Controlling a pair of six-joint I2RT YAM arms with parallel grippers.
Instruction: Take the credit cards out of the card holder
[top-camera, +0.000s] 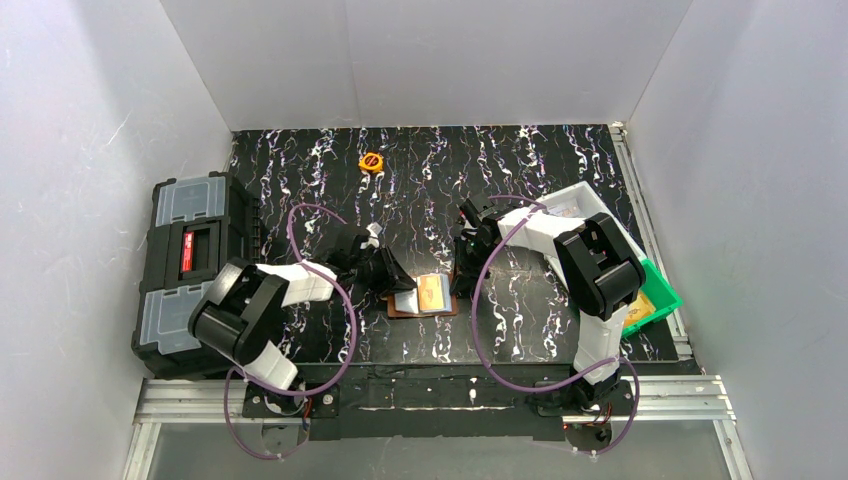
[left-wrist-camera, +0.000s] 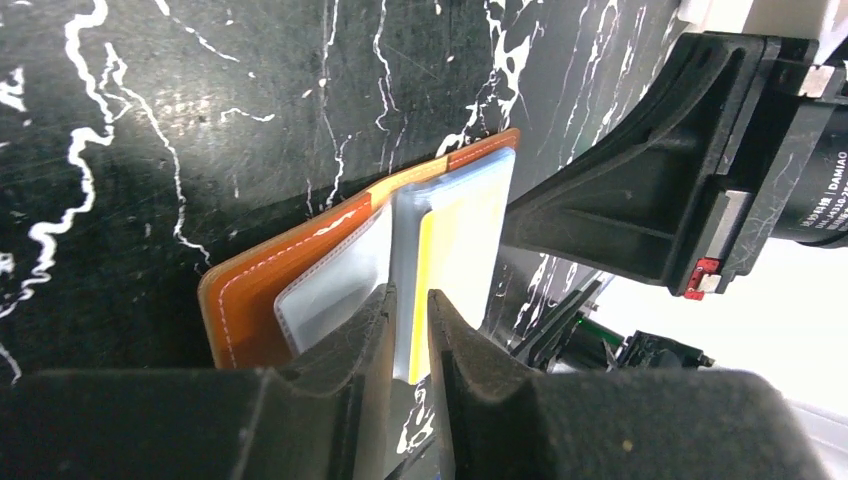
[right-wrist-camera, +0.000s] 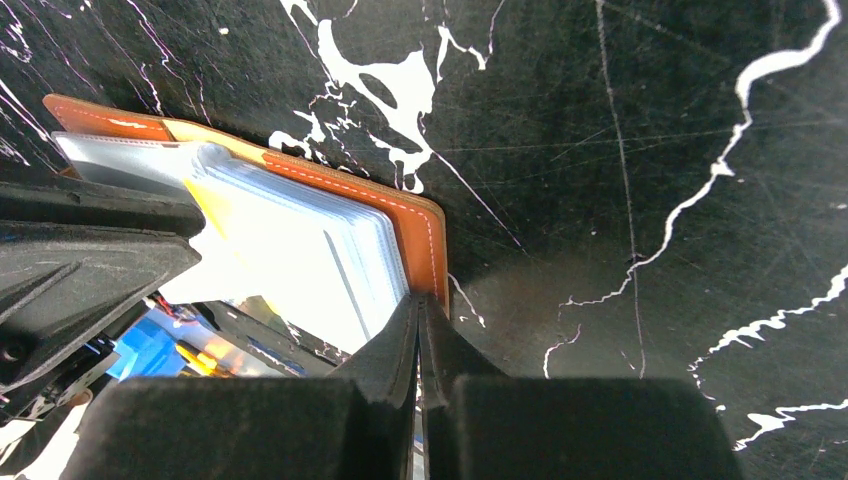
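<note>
The brown card holder (top-camera: 393, 305) lies opened on the black marbled table, its clear sleeves (right-wrist-camera: 360, 240) fanned up. A yellow card (top-camera: 430, 293) shows in the middle of the sleeves. A whitish sleeve (left-wrist-camera: 345, 280) lies to its left over the brown cover. Above the sleeves, my left gripper is shut, with only a narrow slit between its fingers and no card visibly held there. My right gripper is shut on the holder's right edge, where the cover meets the fingertips. How much of that edge lies between them is hidden.
At the left stands a black toolbox (top-camera: 180, 250). A white bin (top-camera: 585, 195) and a green bin (top-camera: 665, 300) are on the right. An orange tape measure (top-camera: 371, 162) lies at the back. Bare table surrounds the holder.
</note>
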